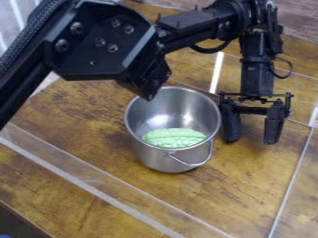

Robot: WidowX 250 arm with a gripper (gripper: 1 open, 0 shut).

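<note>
A steel pot (148, 153) with a wire handle stands on the wooden table, holding a pale green, ridged object (174, 138). Just right of the pot, low over the table and close to its rim, is my black gripper (252, 131), open, with nothing visible between its two fingers.
The wooden table (74, 186) is clear at the lower left and right, crossed by pale strips. A blue edge shows at the bottom left corner.
</note>
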